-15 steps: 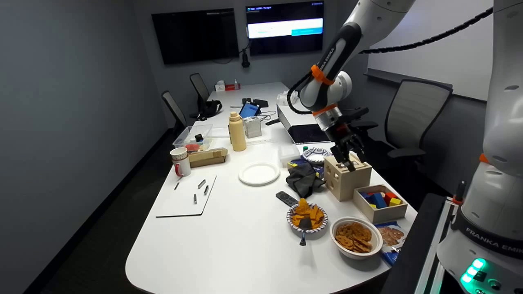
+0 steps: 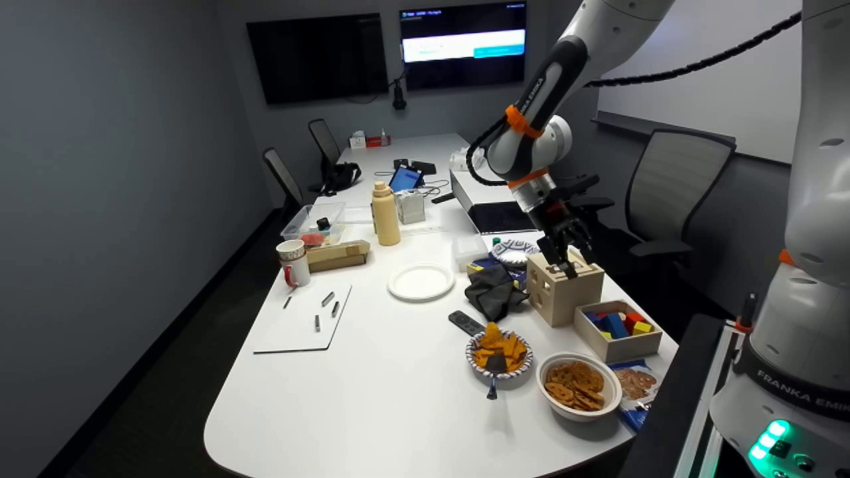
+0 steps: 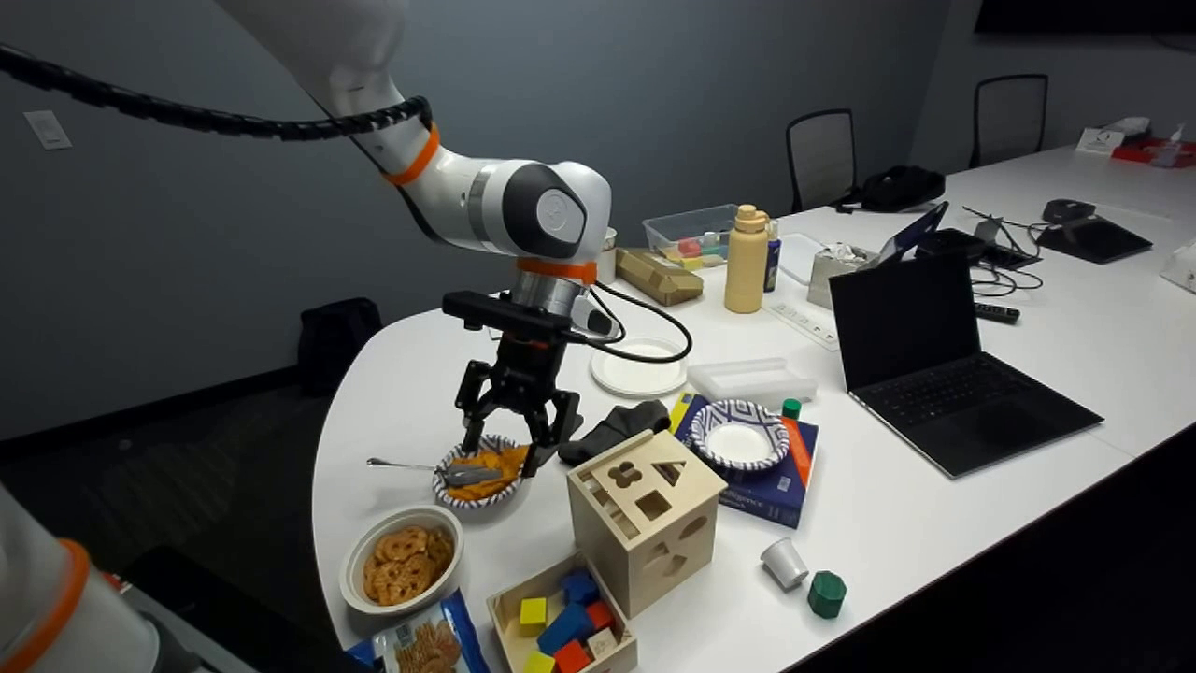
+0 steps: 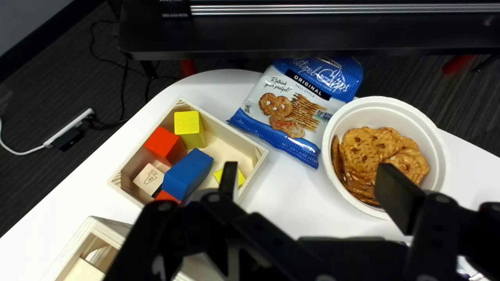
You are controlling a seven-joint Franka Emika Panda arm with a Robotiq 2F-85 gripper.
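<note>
My gripper (image 3: 499, 439) hangs in the air above the table, its fingers wide apart and nothing between the fingers. In the wrist view one finger (image 4: 228, 180) overlaps the edge of a wooden tray (image 4: 255, 175) of coloured blocks; the other finger (image 4: 398, 196) covers part of a white bowl (image 4: 335, 119) of pretzel crisps (image 4: 370, 150). The tray holds a blue block (image 4: 188, 173), a red block (image 4: 165, 146) and a yellow block (image 4: 189, 128), among others. A wooden shape-sorter box (image 3: 645, 516) stands against the tray. Beyond the pretzel bowl is a patterned bowl of orange chips (image 2: 502, 350) with a spatula (image 2: 495, 365) in it.
A pretzel bag (image 4: 300, 107) lies between tray and bowl. Near the sorter are a black cloth (image 2: 495, 293), a book (image 3: 774, 494) with a patterned bowl (image 3: 740, 436) on it, a tipped cup (image 3: 785, 563) and a laptop (image 3: 964, 393). The table's front left is clear.
</note>
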